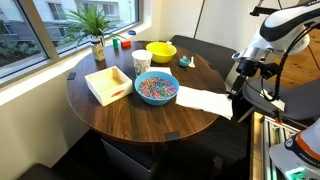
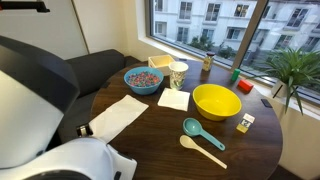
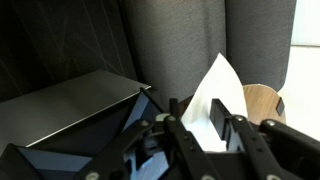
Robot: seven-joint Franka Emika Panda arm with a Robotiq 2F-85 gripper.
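A white cloth or paper sheet (image 1: 205, 101) lies flat on the right side of the round dark table, its end hanging at the table's edge. My gripper (image 1: 236, 91) is pointed down just above that end. Seen from the wrist, the sheet (image 3: 213, 100) rises between and beyond the dark fingers, which stand apart. Whether they touch it cannot be told. In the second exterior view the sheet (image 2: 118, 117) lies beside the white arm, with a dark part of the gripper (image 2: 84, 130) at its near end.
On the table stand a blue bowl of colourful pieces (image 1: 156, 88), a yellow bowl (image 2: 216, 102), a patterned cup (image 2: 182, 75), a beige box (image 1: 108, 84), a teal ladle (image 2: 203, 133), a wooden spoon (image 2: 203, 151) and a small carton (image 2: 245, 122). The table's front left is clear.
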